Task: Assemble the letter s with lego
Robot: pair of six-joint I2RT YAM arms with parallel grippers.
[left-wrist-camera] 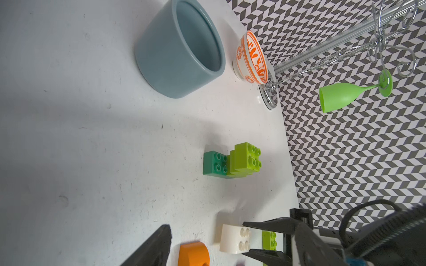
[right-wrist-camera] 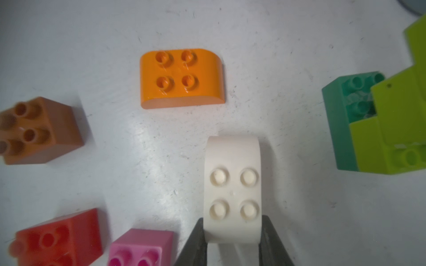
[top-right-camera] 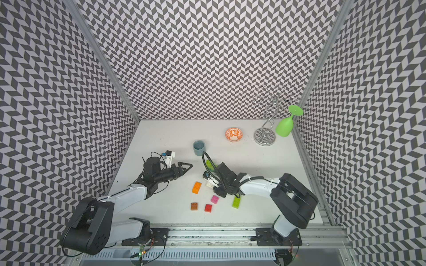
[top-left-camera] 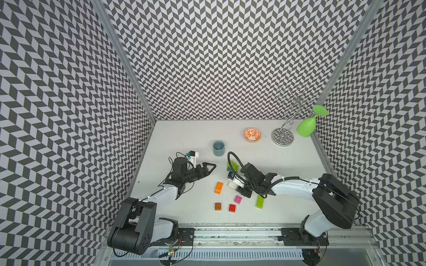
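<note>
My right gripper is shut on a white curved-end brick (right-wrist-camera: 233, 190), low over the table centre. Beyond it stands a joined green stack: a teal brick (left-wrist-camera: 215, 163) with light-green bricks (left-wrist-camera: 244, 157) beside and above it. An orange brick (right-wrist-camera: 181, 79), a brown brick (right-wrist-camera: 42, 130), a red brick (right-wrist-camera: 66, 239) and a pink brick (right-wrist-camera: 142, 243) lie loose around. Another light-green brick (top-left-camera: 259, 201) lies at right front. My left gripper (top-left-camera: 212, 168) hangs open left of the stack, with nothing between its fingers.
A grey-blue cup (top-left-camera: 218, 148) stands behind the bricks. An orange-patterned bowl (top-left-camera: 252, 134), a chrome stand (top-left-camera: 282, 137) and a green glass (top-left-camera: 306, 127) are at the back right. The table's left rear is clear.
</note>
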